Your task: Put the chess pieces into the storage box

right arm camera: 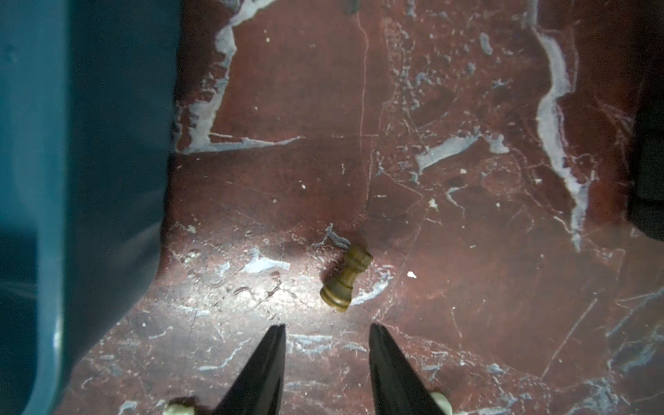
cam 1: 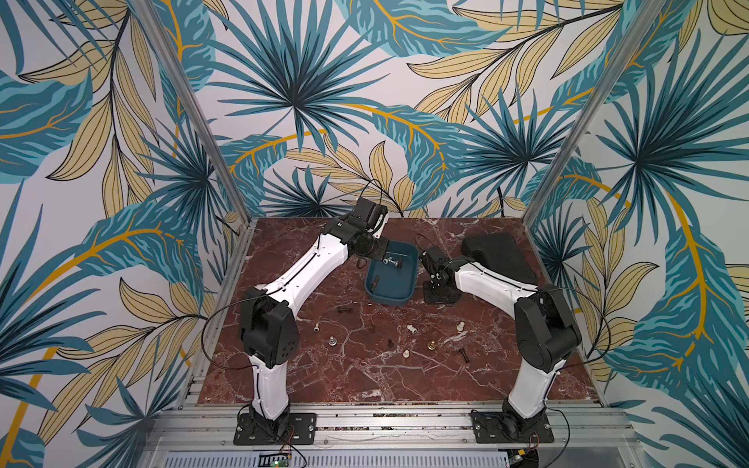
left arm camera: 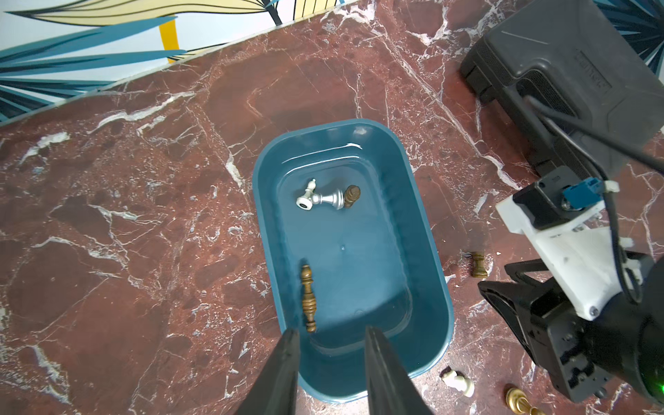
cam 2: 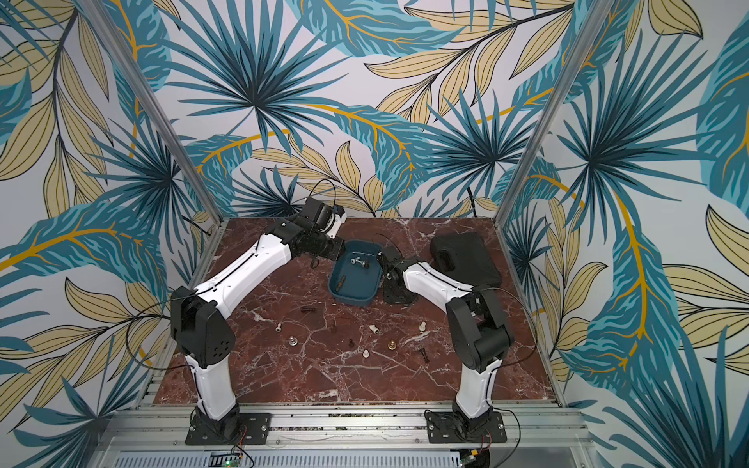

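Observation:
The blue storage box (left arm camera: 442, 304) stands in the middle of the table. Inside it lie several pieces: a white one (left arm camera: 326, 198), a small brown one (left arm camera: 352, 194) beside it, and a long brown one (left arm camera: 307, 298) along the left wall. My left gripper is open above the box's near end, nothing between its fingers. Right of the box, a brown rook-like piece (right arm camera: 347, 276) lies on the marble. Just short of that piece in the right wrist view, my right gripper hangs open and empty. More pieces, such as a gold one (cam 1: 431, 344) and a white one (cam 1: 405, 353), lie across the front.
A black case (cam 1: 499, 256) occupies the back right of the table. The right arm (left arm camera: 574, 304) stands close to the box's right side. Bare marble (left arm camera: 124, 263) stretches left of the box.

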